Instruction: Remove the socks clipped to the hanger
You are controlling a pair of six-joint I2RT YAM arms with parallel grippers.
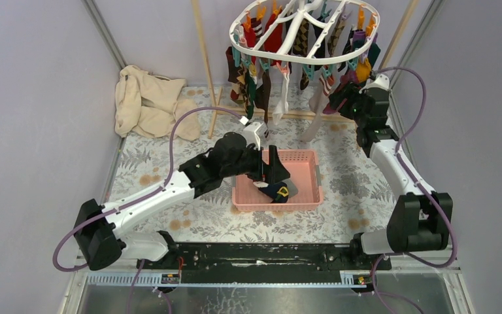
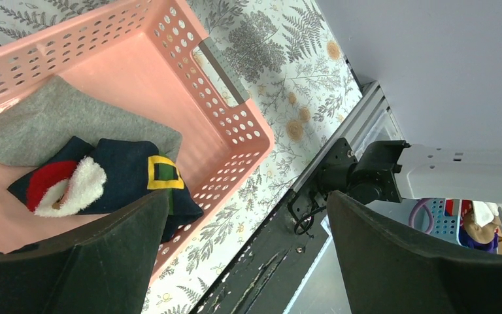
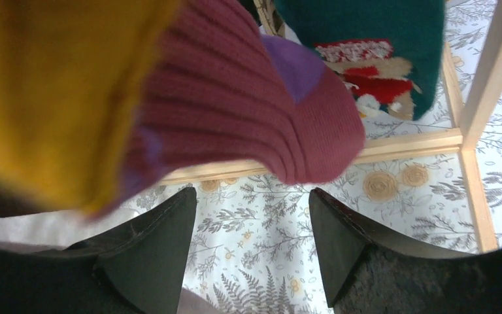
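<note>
Along the white round hanger, several socks hang from coloured clips. At its right side, my right gripper stands open close to a maroon sock. The right wrist view shows this maroon sock with purple patches in front of and above the gap between the fingers, not clamped. A blurred yellow sock hangs very near the camera, and a dark green sock farther back. Above the pink basket, my left gripper is open and empty. Inside lie a grey sock and a navy sock.
A wooden frame stands on the patterned floor behind and below the hanging socks. Beige cloth lies at the back left. Neighbouring socks crowd the right gripper; floor between basket and right arm is clear.
</note>
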